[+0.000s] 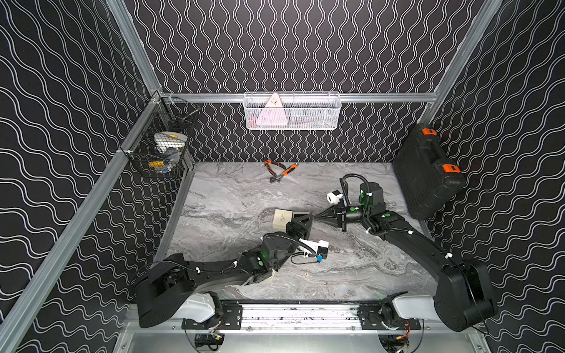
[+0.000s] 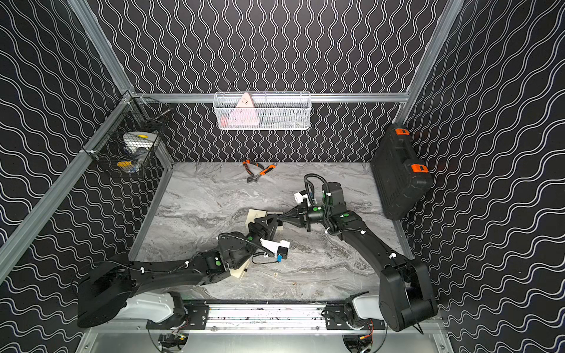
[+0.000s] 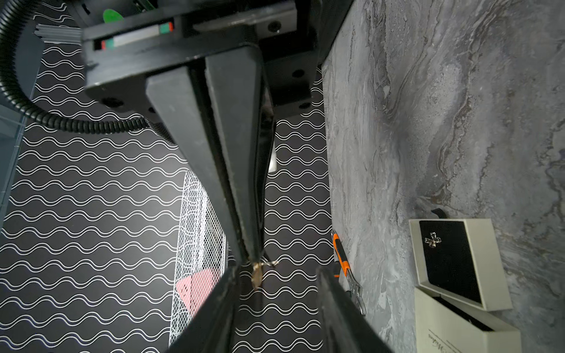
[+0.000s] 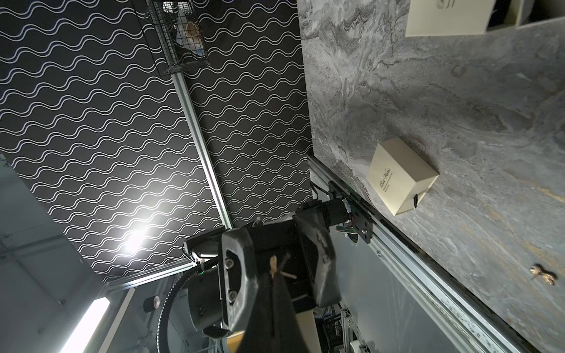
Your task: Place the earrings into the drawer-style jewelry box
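Note:
A small gold earring (image 3: 257,275) is pinched at the tips of my right gripper, which is shut on it and held up above the table. Around that earring, my left gripper stands open, a finger on each side, apart from it. In the left wrist view a cream jewelry box (image 3: 453,323) has its drawer (image 3: 501,264) pulled out; a silvery flower-shaped earring (image 3: 432,240) rests on the black pad. The right wrist view shows a second, closed cream box (image 4: 397,176) and another gold earring (image 4: 541,273) on the table.
Orange-handled pliers (image 1: 280,170) lie at the back of the table. A black tool case (image 1: 426,170) leans at the right wall, and a white mesh basket (image 1: 292,111) hangs behind. The table between the right arm and the front rail is largely clear.

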